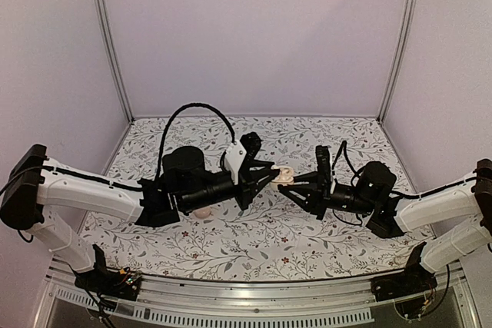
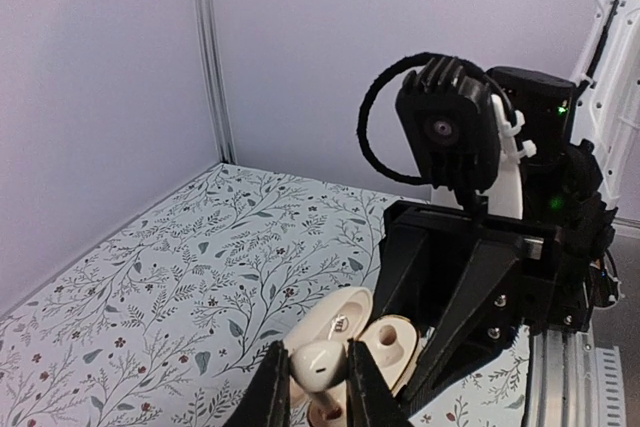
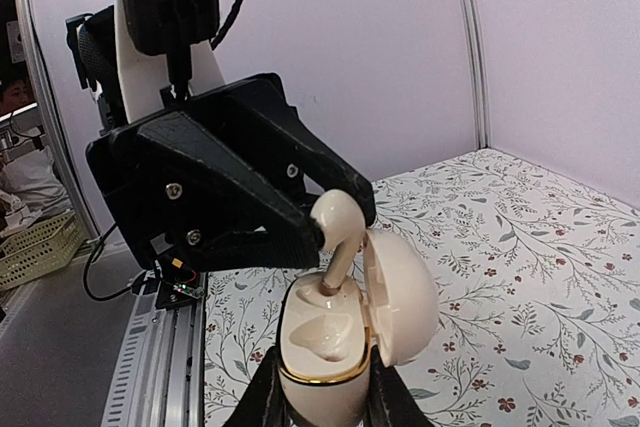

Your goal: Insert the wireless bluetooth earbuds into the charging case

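In the right wrist view, my right gripper is shut on the cream charging case (image 3: 322, 327), whose rounded lid (image 3: 402, 297) stands open. My left gripper is shut on a cream earbud (image 2: 320, 362) by its head. The earbud's stem (image 3: 343, 262) points down, its tip at the well on the far side of the case; how deep it sits cannot be told. The nearer well (image 3: 325, 335) is empty. From above, both grippers meet at the case (image 1: 283, 176) over the middle of the table.
A pinkish object (image 1: 202, 212) lies on the table, partly hidden under my left arm. The patterned tabletop (image 1: 269, 243) is otherwise clear in front and behind. Pale walls (image 1: 254, 36) enclose the back and sides.
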